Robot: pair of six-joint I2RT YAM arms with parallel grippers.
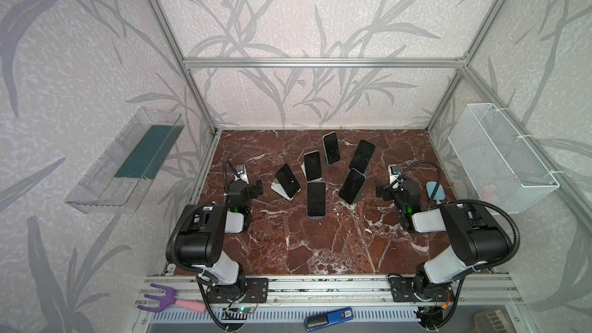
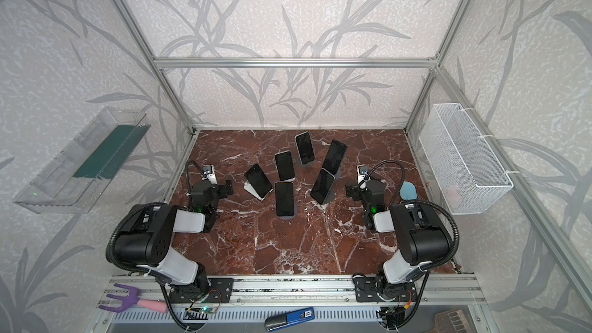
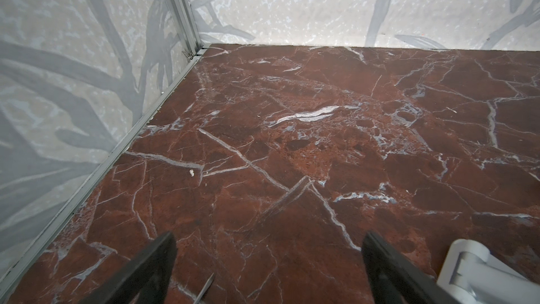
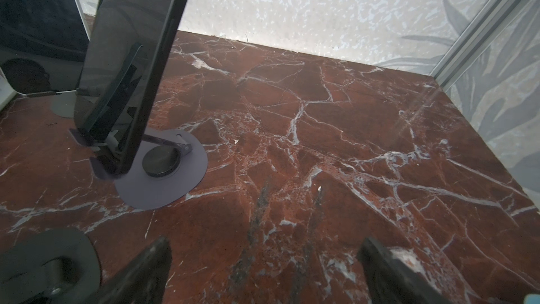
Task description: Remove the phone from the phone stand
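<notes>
Several dark phones lean upright on separate stands in the middle of the table. The front phone (image 1: 316, 198) stands nearest to me, with another phone (image 1: 287, 180) on a white stand to its left and a phone (image 1: 352, 186) to its right. Farther back are a phone (image 1: 312, 165), a phone (image 1: 331, 148) and a phone (image 1: 362, 156). In the right wrist view a phone (image 4: 132, 50) rests on a stand with a grey round base (image 4: 168, 174). My left gripper is open and empty, left of the phones. To their right, my right gripper stands open and empty.
A clear tray (image 1: 92, 194) with a green bottom is on the left side, a white mesh basket (image 1: 502, 160) on the right. A light blue paddle-shaped thing (image 1: 435, 191) lies behind the right arm. The table's front middle is clear.
</notes>
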